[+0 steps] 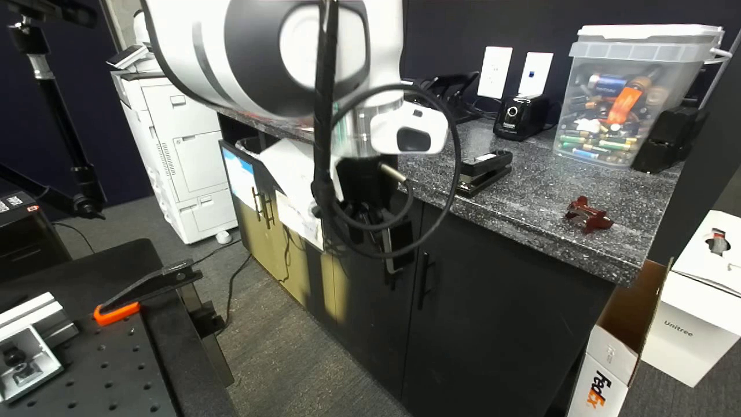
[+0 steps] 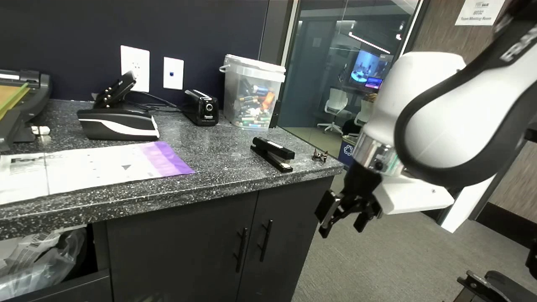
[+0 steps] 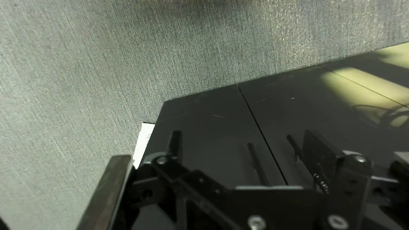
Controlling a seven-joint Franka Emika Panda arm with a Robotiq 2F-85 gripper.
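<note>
My gripper hangs in the air in front of the dark cabinet, off the counter's right end in exterior view 2. Its black fingers stand apart, open, with nothing between them. The wrist view has the gripper low in the frame, facing the cabinet doors and the grey carpet. On the counter lie a black stapler and, to its right, a small dark red-brown piece near the counter's edge. Neither one shows in the wrist view.
A clear bucket of batteries and a black pencil sharpener stand at the counter's back. A purple-edged mailer lies flat on the left. Boxes sit on the floor at the counter's end.
</note>
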